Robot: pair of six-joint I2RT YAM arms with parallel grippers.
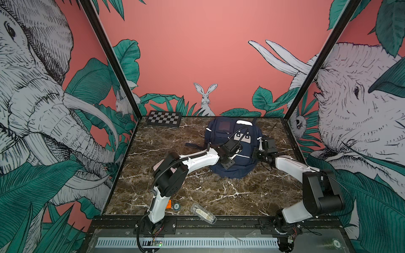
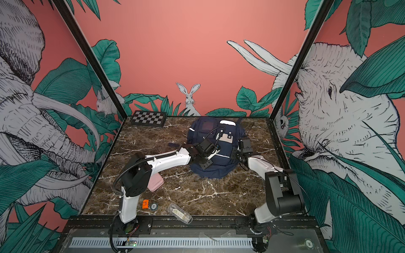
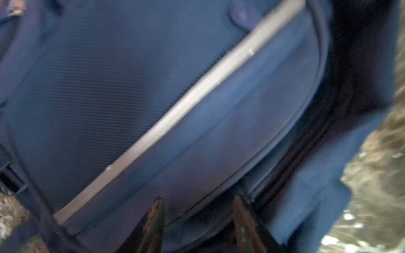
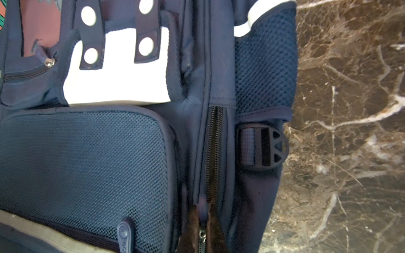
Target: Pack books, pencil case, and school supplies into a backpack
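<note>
The navy backpack [image 1: 223, 126] lies flat on the marbled table, front panel up. Above its lower part my left gripper stands open, with only dark blue cloth visible beyond the gap. At the bag's right side, my right gripper is shut on a small zipper pull [image 4: 202, 205]. An exposed run of zipper teeth [image 4: 214, 156] extends up from those fingertips. Partly behind the left arm is a pink case [image 2: 155, 182]. Near the front edge sit an orange item [image 2: 145, 204], a small round grey item [image 2: 154, 206] and a clear case [image 2: 180, 213].
A checkered board [image 1: 164, 118] lies at the back left corner. A side buckle [image 4: 263, 146] and mesh pocket [image 4: 265, 67] edge the bag beside the right gripper. The table's front middle and right are mostly bare.
</note>
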